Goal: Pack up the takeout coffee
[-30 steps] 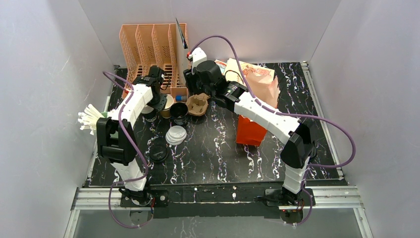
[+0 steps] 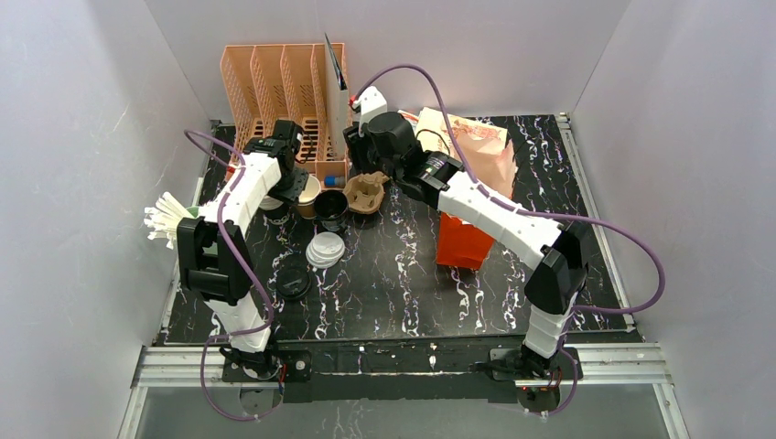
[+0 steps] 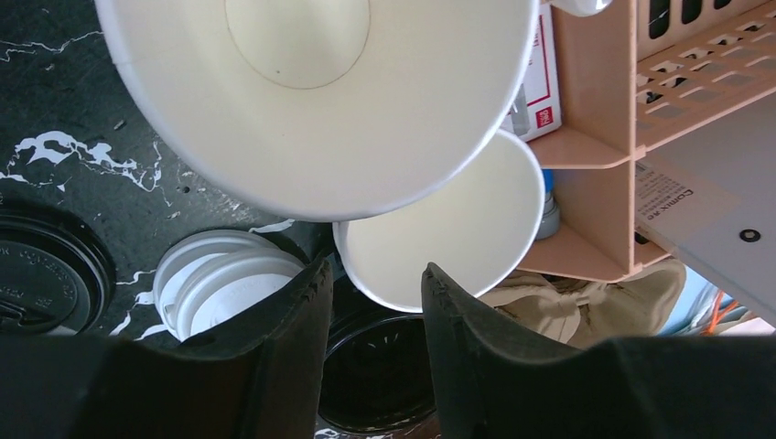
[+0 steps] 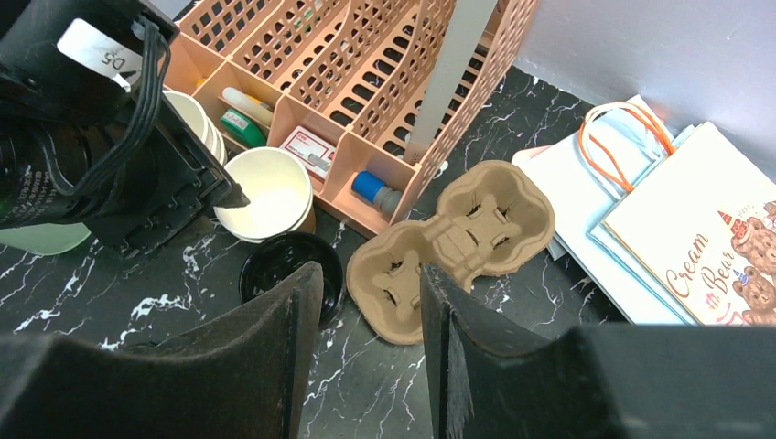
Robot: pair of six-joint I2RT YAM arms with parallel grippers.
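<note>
My left gripper is open just above white-lined paper cups (image 3: 439, 219), with a nearer cup (image 3: 320, 128) filling the upper part of the left wrist view. A black cup (image 3: 375, 375) and stacked white lids (image 3: 229, 283) lie below; a black lid (image 3: 41, 274) is at left. My right gripper hangs with fingers apart and nothing visible between them, above and near the pulp cup carrier (image 4: 393, 283). Paper bags (image 4: 686, 238) with handles lie at the right.
A pink slotted organizer (image 2: 265, 82) stands at the back. Red-brown bags (image 2: 467, 242) stand right of centre, partly under the right arm. Straws (image 2: 169, 215) are at far left. The front middle of the dark table is clear.
The right arm has shifted slightly to the right since a second ago.
</note>
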